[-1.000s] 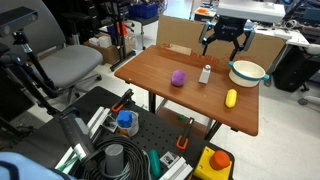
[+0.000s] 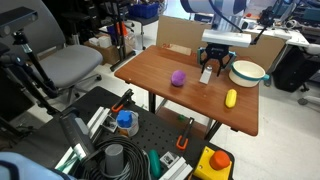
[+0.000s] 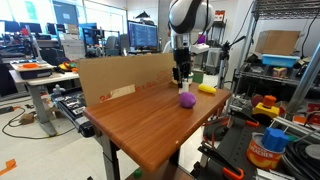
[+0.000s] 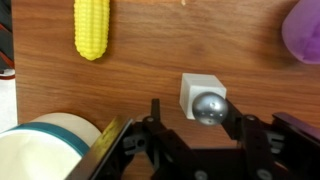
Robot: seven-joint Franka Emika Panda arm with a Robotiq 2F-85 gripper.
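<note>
A small white bottle (image 2: 206, 75) with a rounded silver top stands upright on the brown table (image 2: 150, 70). In the wrist view the silver top (image 4: 209, 108) lies close to the tips of my gripper, whose fingers are apart on either side of the bottle's near end. Exterior view 1 has the gripper (image 2: 218, 66) low over the table at the bottle, fingers spread. Contact between the fingers and the bottle cannot be made out.
A purple round object (image 2: 178, 77) sits to the bottle's left. A yellow corn cob (image 2: 231, 98) lies to its right, nearer the front edge. Behind the cob is a white bowl (image 2: 247, 74) with a teal rim. The table's left part is clear.
The gripper has come down and closer to the bottle, and its fingers look nearer each other than before. Bottle, purple object, cob and bowl have stayed in place.
</note>
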